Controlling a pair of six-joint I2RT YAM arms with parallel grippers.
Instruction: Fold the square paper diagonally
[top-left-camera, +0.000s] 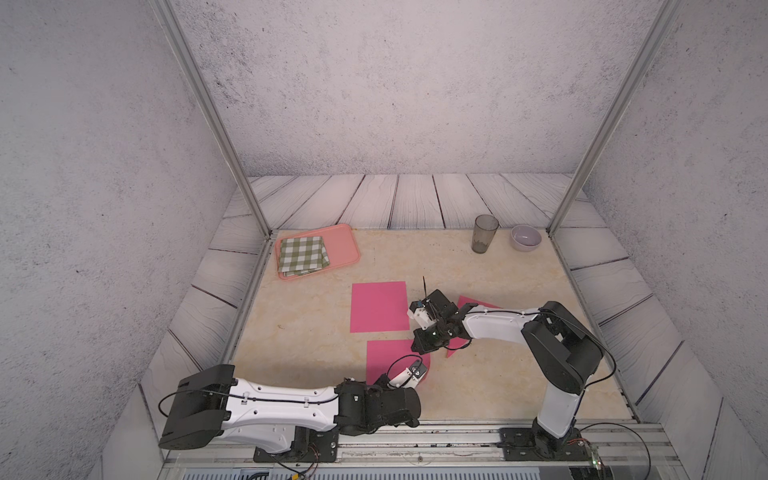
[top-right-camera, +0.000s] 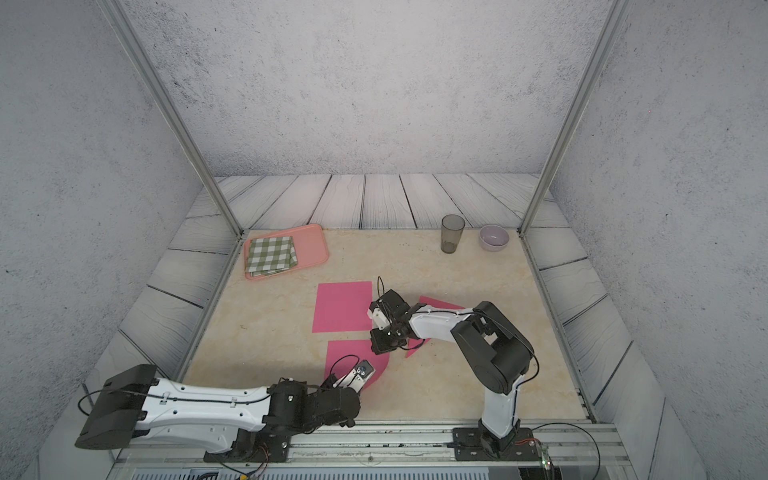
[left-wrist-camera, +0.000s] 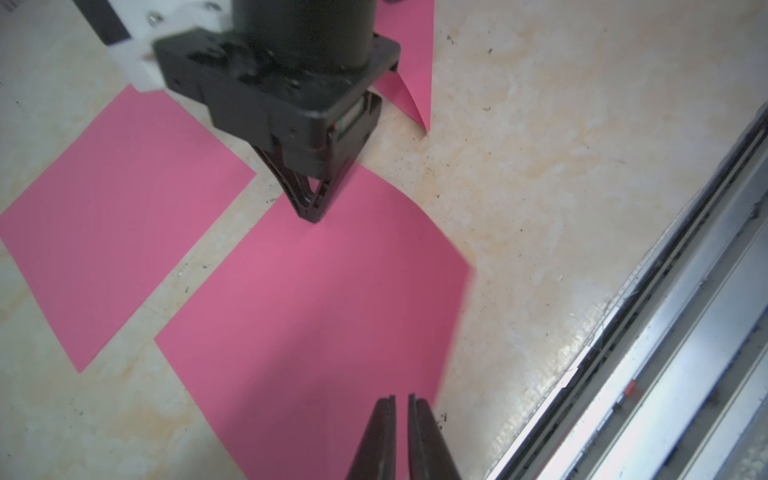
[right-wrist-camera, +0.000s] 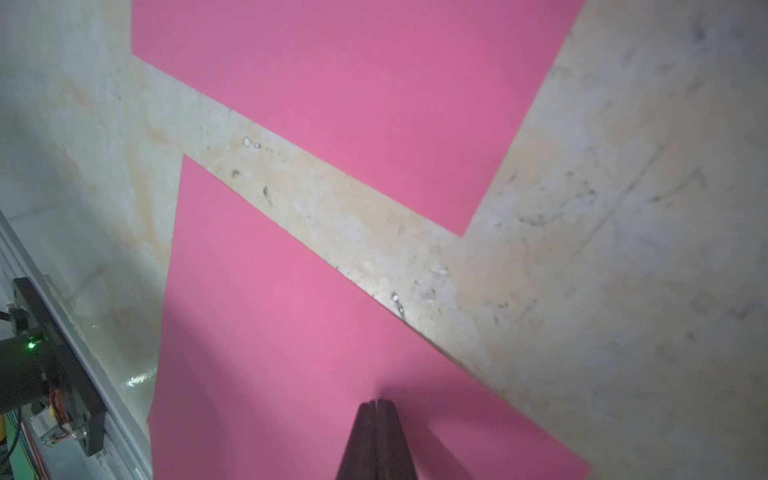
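A pink square paper (left-wrist-camera: 296, 320) lies at the front middle of the table, its right side curving up off the surface. At its near side, my left gripper is shut on the paper, with pink showing between and around its fingertips; the exact grip is hard to make out. My right gripper is shut and points down on the same paper near its far edge, with nothing visible between its fingers. In the left wrist view the right gripper's fingertips (left-wrist-camera: 312, 212) touch or nearly touch the sheet.
A second pink square (top-left-camera: 379, 307) lies flat just behind. Another pink paper (top-right-camera: 436, 303), partly folded, sits under the right arm. A pink tray (top-left-camera: 344, 246) with a checked cloth (top-left-camera: 302, 256) is at back left; a glass (top-left-camera: 484, 233) and a bowl (top-left-camera: 525, 237) stand at back right.
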